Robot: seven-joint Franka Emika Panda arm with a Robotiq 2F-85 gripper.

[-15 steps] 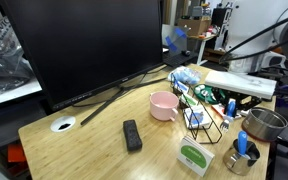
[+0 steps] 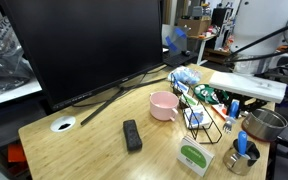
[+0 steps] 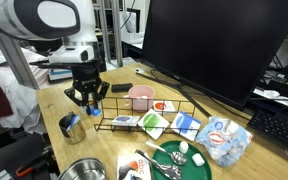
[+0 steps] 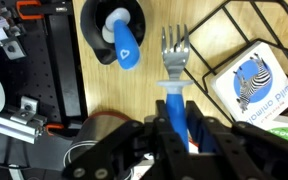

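In the wrist view a fork with metal tines (image 4: 175, 45) and a blue handle (image 4: 176, 112) is held by my gripper, which is shut on the handle. The tines point away from the fingers, over bare wood between a metal cup and a wire rack. That cup (image 3: 72, 128) contains another blue-handled utensil (image 4: 127, 45), its hidden end down inside. From the first exterior view, the held fork (image 2: 230, 117) hangs beside the rack, behind the cup (image 2: 241, 160).
A black wire rack (image 3: 121, 124) holds cards, one with a zebra (image 4: 251, 83). Near the cup stands a metal pot (image 3: 85, 169). A green plate (image 3: 172, 160), a pink bowl (image 2: 164, 105) and a black remote (image 2: 132, 135) share the table. Its left part is mostly clear.
The arm and the held fork sit slightly lower than one second ago.
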